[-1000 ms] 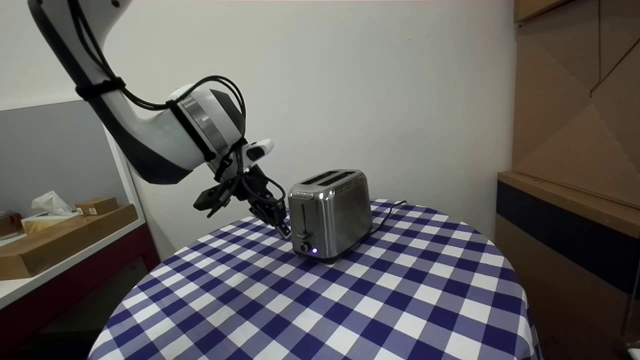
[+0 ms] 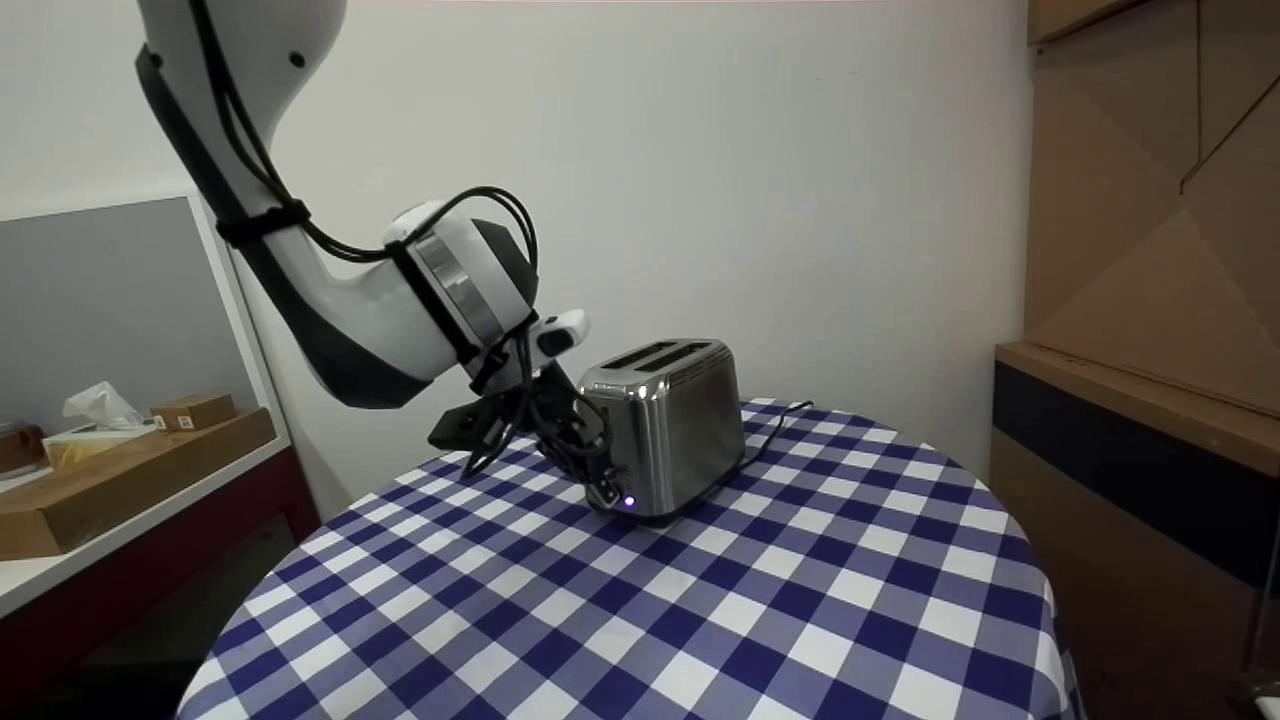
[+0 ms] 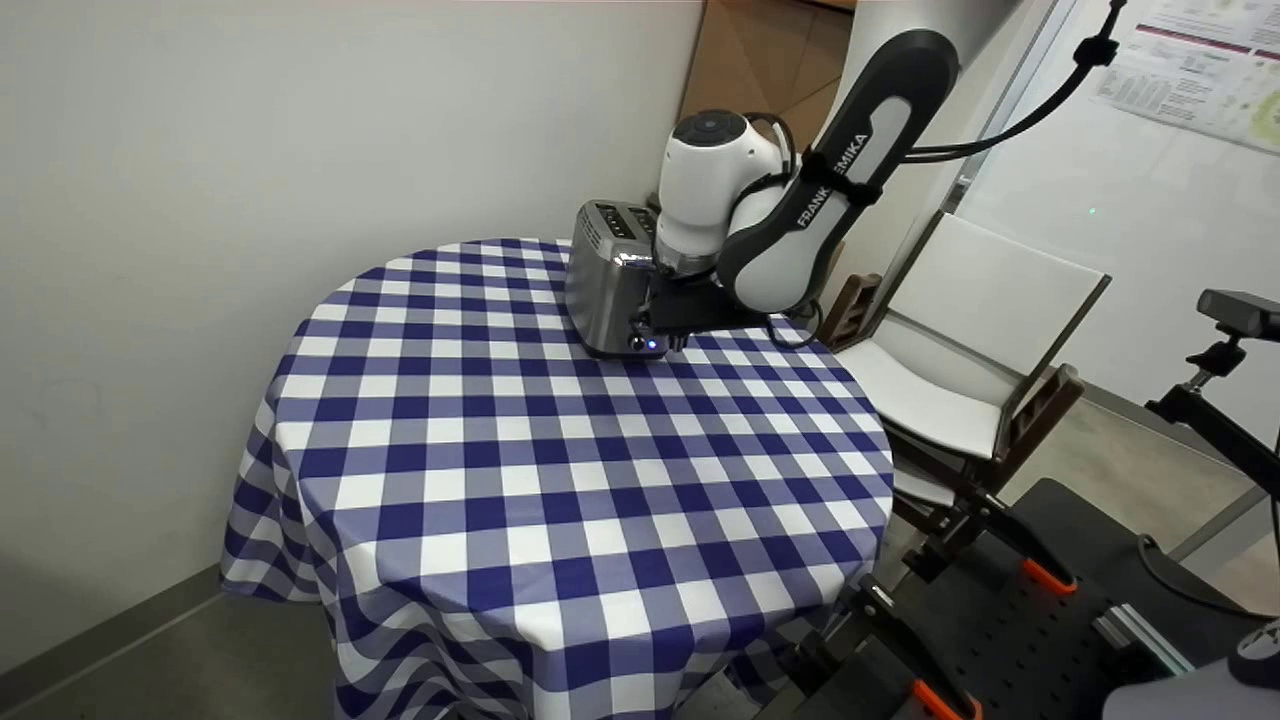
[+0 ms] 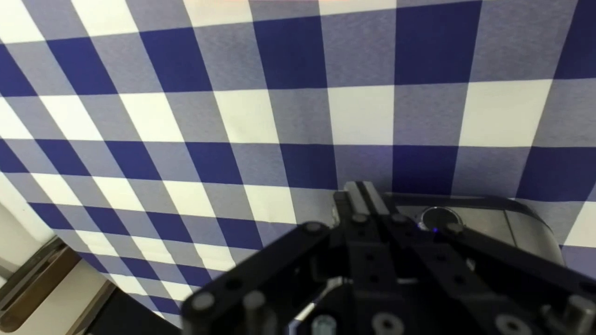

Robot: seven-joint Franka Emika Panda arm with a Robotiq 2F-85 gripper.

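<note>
A silver two-slot toaster stands upright on the checkered tablecloth, a small violet light glowing low on its front end. My gripper is low at that end, in front of the toaster's lever and knob area in exterior view 1. In the wrist view the gripper is shut, its two fingertips side by side with nothing visible between them. Just right of them shows the round dark knob on the toaster's end. Whether the fingertips touch the toaster cannot be told; the lever is hidden behind the gripper.
The blue-and-white tablecloth is otherwise bare. A dark cord trails behind the toaster on the table. The wall rises close behind the table, and a white-seated chair stands beyond its far right side in exterior view 2.
The arm has moved right and down in exterior view 1, bringing the gripper from left of the toaster to its front end, covering the knob and lever. The toaster has not moved.
</note>
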